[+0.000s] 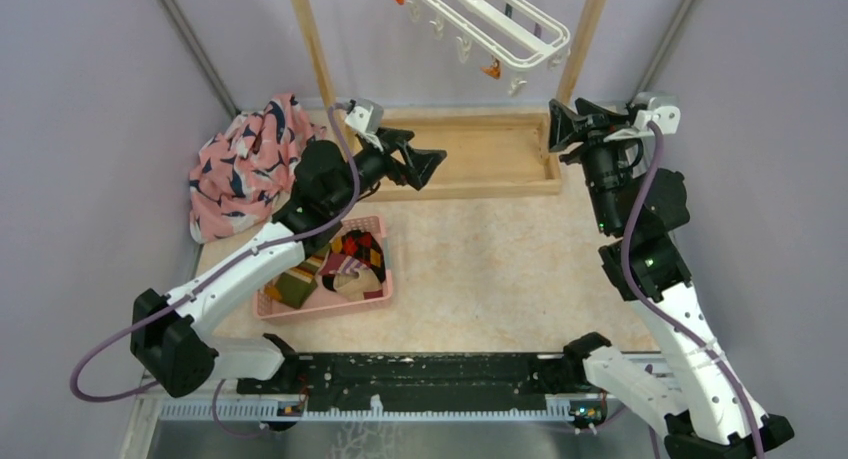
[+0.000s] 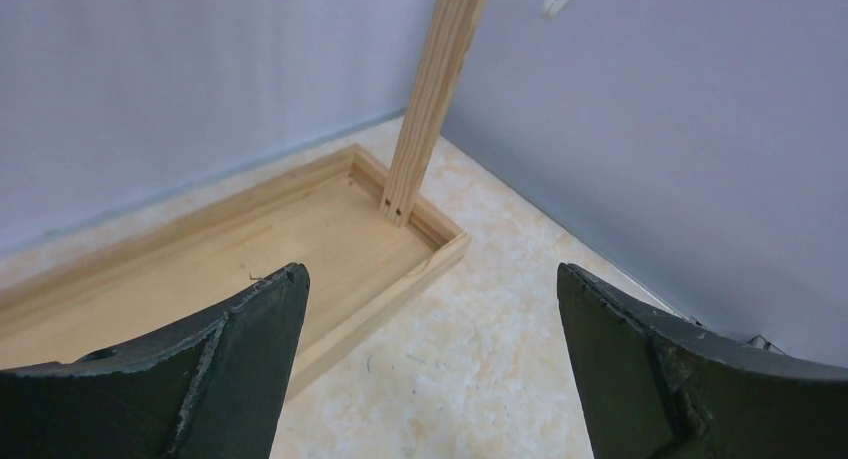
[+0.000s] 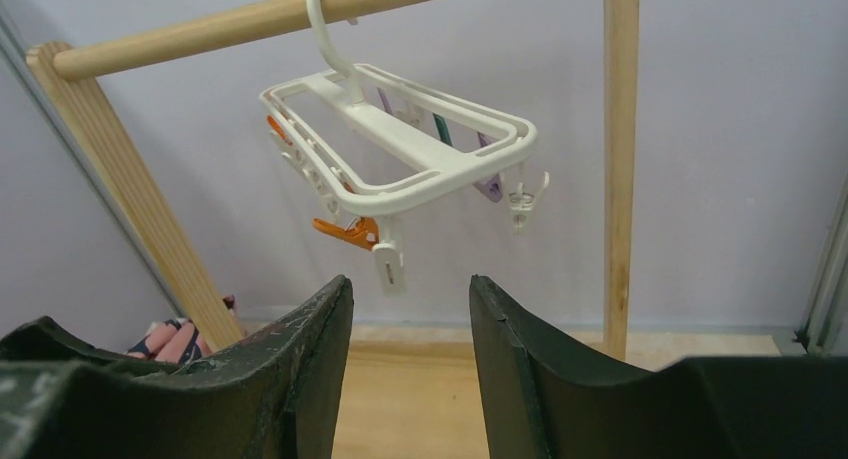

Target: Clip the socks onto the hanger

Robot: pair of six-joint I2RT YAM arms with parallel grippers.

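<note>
The white clip hanger (image 1: 480, 24) hangs from a wooden rail; in the right wrist view it (image 3: 420, 139) shows white, orange, purple and green clips, with no socks on the clips in sight. My left gripper (image 1: 418, 159) is open above the wooden tray's left part, nothing between its fingers. My right gripper (image 1: 563, 129) is below and right of the hanger's near end, fingers apart and empty in the right wrist view. Folded socks (image 1: 355, 269), striped and patterned, lie in a pink basket (image 1: 320, 304) beneath my left arm.
The wooden tray (image 1: 470, 187) forms the rack's base, with uprights (image 2: 430, 99) at its sides. A pink patterned cloth (image 1: 240, 179) is heaped at back left. The middle and right of the table (image 1: 480, 279) are clear.
</note>
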